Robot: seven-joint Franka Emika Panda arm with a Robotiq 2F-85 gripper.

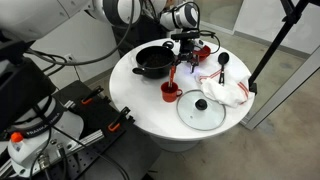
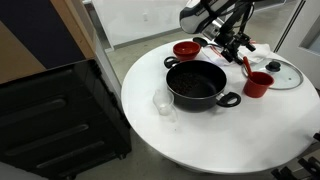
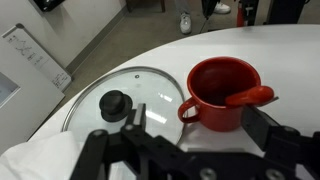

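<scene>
A red mug (image 1: 170,93) stands on the white round table, a red utensil handle (image 1: 172,75) sticking up from it. In the wrist view the mug (image 3: 222,78) is just ahead, the red handle (image 3: 250,97) leaning over its rim toward the right finger. My gripper is open, its dark fingers apart with nothing held between them. From the second exterior view, the gripper (image 2: 238,48) hangs behind the mug (image 2: 257,86) and to the left of it, clear of it.
A black pot (image 2: 197,85) stands beside the mug, with a clear glass (image 2: 162,102) near it. A glass lid (image 1: 201,110), white cloth (image 1: 235,91), black ladle (image 1: 223,62) and red bowl (image 2: 186,48) lie around. The table's front is bare.
</scene>
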